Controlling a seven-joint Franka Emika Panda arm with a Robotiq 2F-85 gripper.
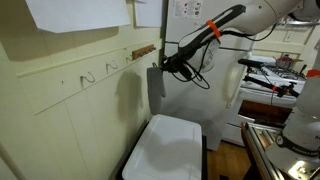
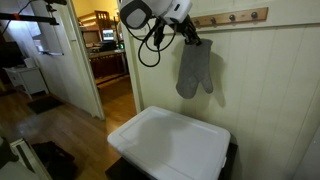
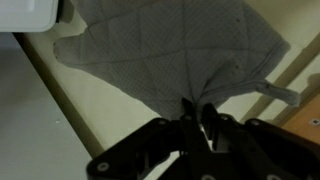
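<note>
A grey quilted oven mitt hangs down in front of the pale panelled wall, just below the wooden peg rail. My gripper is shut on its top edge. In exterior view 1 the mitt appears side-on, close to the wall, with the gripper at its upper right. The wrist view has the mitt's bunched cloth running in between the dark fingers; the fingertips are partly hidden by cloth. Whether any loop rests on a peg cannot be made out.
Below the mitt lies a white flat-topped box or table with a bare top. Metal hooks line the wall to the left in exterior view 1. A white fridge and a stove stand behind the arm.
</note>
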